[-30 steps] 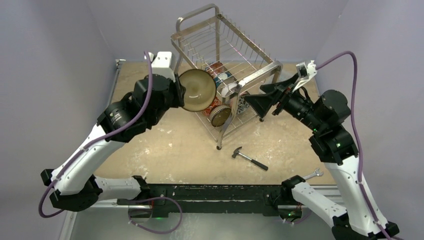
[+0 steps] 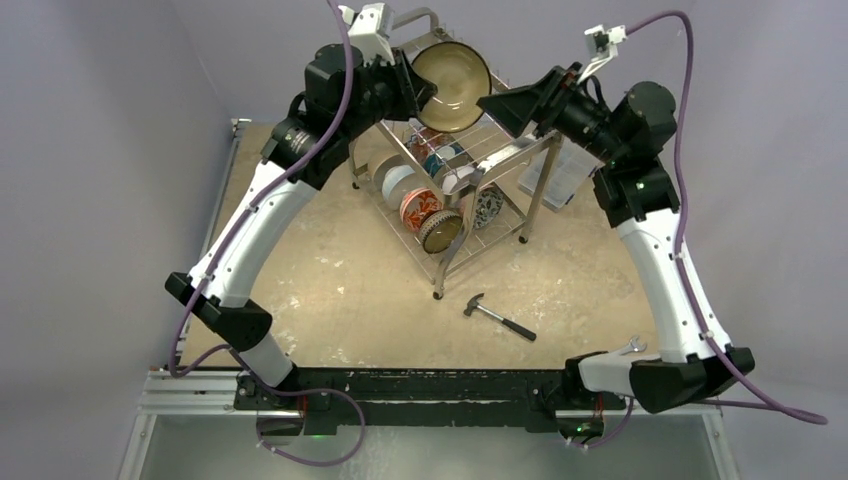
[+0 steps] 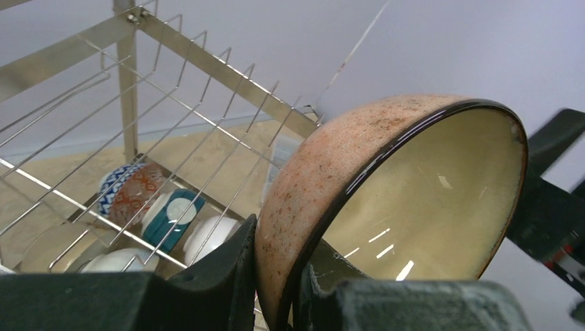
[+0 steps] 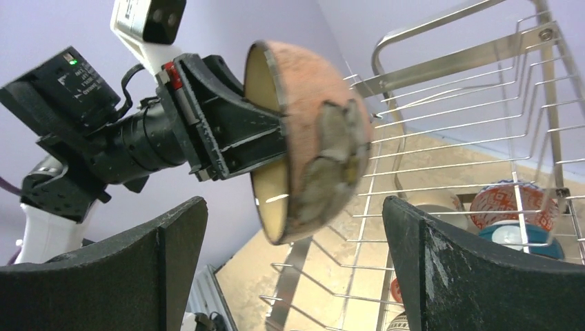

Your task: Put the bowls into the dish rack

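Held on edge over the dish rack [image 2: 505, 150] is a large bowl [image 2: 455, 88], tan inside, with a speckled orange outside [image 3: 331, 165] and a dark rim. My left gripper [image 2: 425, 90] is shut on its wall, one finger inside and one outside; the right wrist view shows the left finger [image 4: 252, 138] reaching into the bowl [image 4: 324, 138]. My right gripper is open and empty, close on the bowl's right side in the top view. Its fingers stand apart from the bowl. Beneath the bowl, the upper wire tier [image 3: 159, 131] shows no other bowl.
Several bowls fill the lower tier, among them a red patterned one [image 2: 419, 207], a brown one [image 2: 440, 231] and a teal one [image 3: 169, 217]. A clear bin [image 2: 560, 175] lies to the right of the rack. A hammer [image 2: 500, 317] and a wrench [image 2: 632, 346] lie on open floor in front.
The left gripper has carried the bowl from the rack's left side up and rightward over the upper tier. My right arm has shifted inward and farther back, closer to the bowl.
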